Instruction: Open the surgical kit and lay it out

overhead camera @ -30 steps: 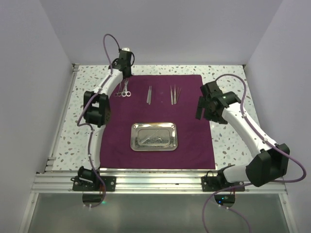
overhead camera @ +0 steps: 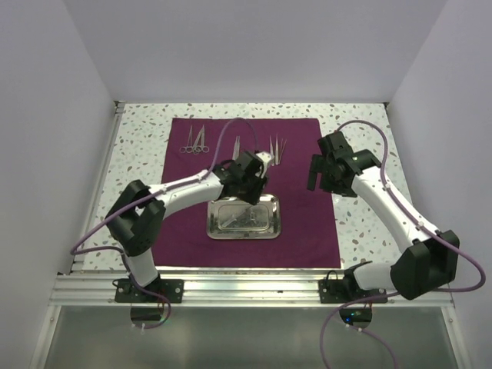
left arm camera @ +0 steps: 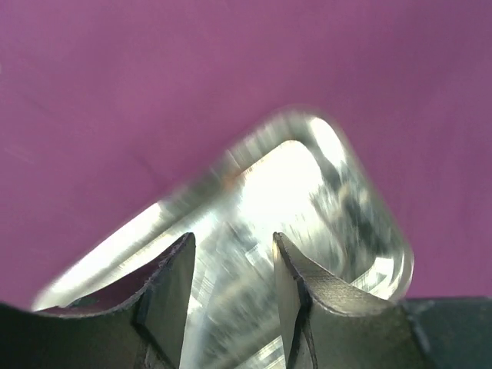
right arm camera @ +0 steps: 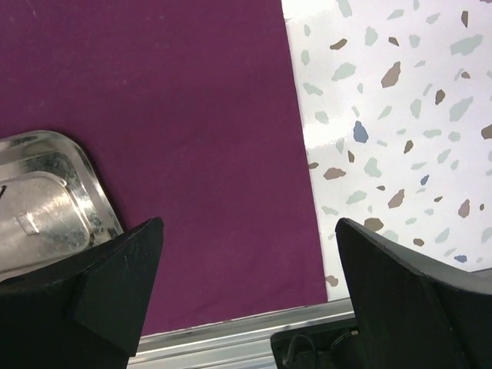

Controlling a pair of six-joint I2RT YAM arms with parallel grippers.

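Observation:
A silver metal tray (overhead camera: 211, 231) rests on the purple cloth (overhead camera: 307, 242), with a few small items (overhead camera: 250, 220) inside that are hard to make out. My left gripper (overhead camera: 257, 201) hangs over the tray's back right part. In the left wrist view its fingers (left arm camera: 178, 280) stand partly apart, and nothing shows held between them; that view is blurred. Toward the back of the cloth lie scissor-like instruments (overhead camera: 195, 149), thin tools (overhead camera: 236, 154) and tweezers (overhead camera: 272, 154). My right gripper is wide open and empty above the cloth's right edge.
Speckled white tabletop (overhead camera: 357, 234) borders the cloth and is bare on the right. A metal rail (overhead camera: 246, 279) runs along the front. The cloth right of the tray is clear.
My left gripper has swung from the scissor-like instruments at the back left to above the tray. One of those instruments shifted slightly earlier. My right arm has barely moved.

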